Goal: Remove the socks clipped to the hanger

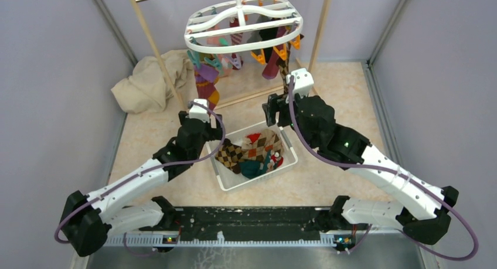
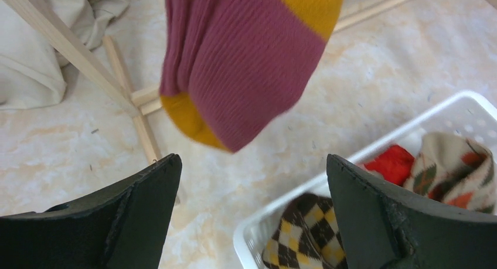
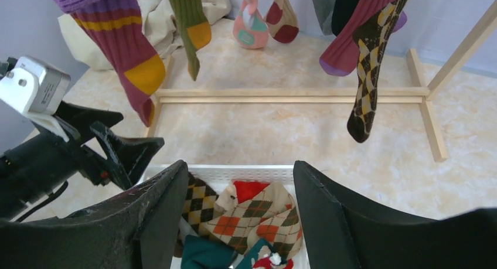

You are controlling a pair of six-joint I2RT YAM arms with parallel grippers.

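Socks hang from clips on the white oval hanger (image 1: 244, 46). A maroon and yellow sock (image 2: 246, 75) hangs just beyond the open, empty left gripper, between and above its fingers. My right gripper is open and empty below the hanging socks, among them an argyle sock (image 3: 369, 87), a maroon and purple sock (image 3: 343, 55) and a green sock (image 3: 192, 40). A white bin (image 1: 220, 181) below holds several socks, checked, teal and red.
A wooden frame (image 3: 287, 94) stands around the hanger. A beige cloth (image 1: 140, 90) lies at the back left. Bare floor shows either side of the bin.
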